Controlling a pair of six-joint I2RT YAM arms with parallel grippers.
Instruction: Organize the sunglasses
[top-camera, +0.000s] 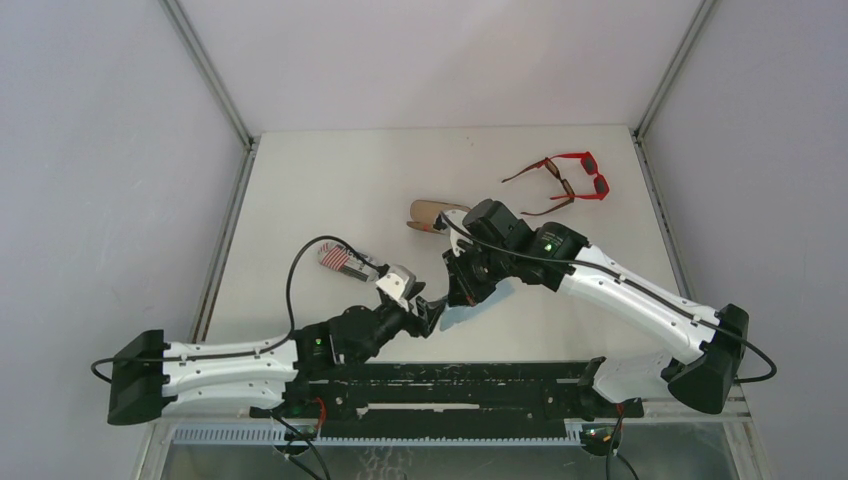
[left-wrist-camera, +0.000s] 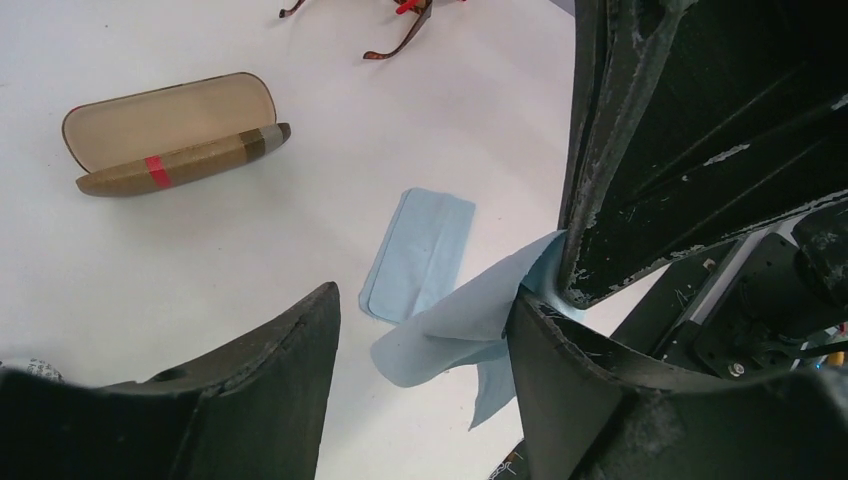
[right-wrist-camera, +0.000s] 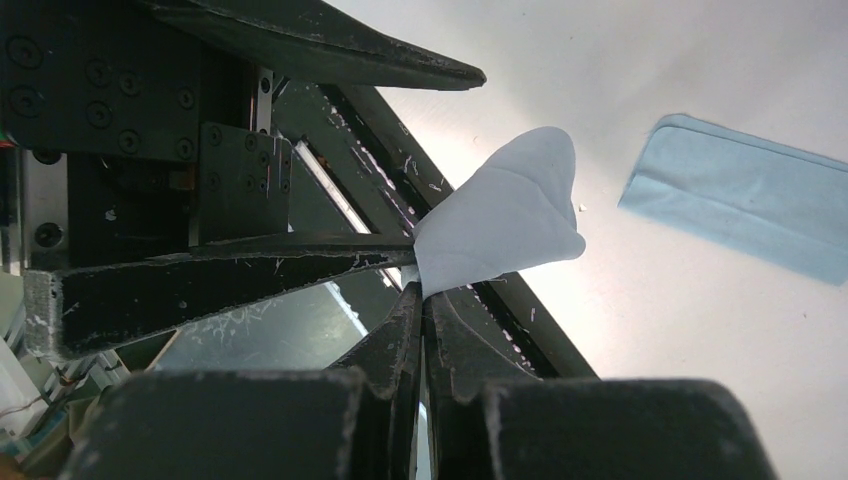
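Observation:
A light blue cloth (left-wrist-camera: 450, 330) is pinched in my right gripper, its loose fold spreading beyond the fingertips. My left gripper stands part open right at that cloth, its fingers apart with the fabric beside the tip of one of them. Another folded blue cloth (right-wrist-camera: 735, 195) lies flat on the table below. The open glasses case (top-camera: 438, 208) lies behind the arms at the centre. Red sunglasses (top-camera: 589, 165) and brown sunglasses (top-camera: 566, 186) lie with their temples out at the back right.
A flag-patterned case (top-camera: 345, 260) lies left of centre, near my left arm. The back left of the table (top-camera: 320, 175) is clear. The front edge with a dark rail runs just below both grippers.

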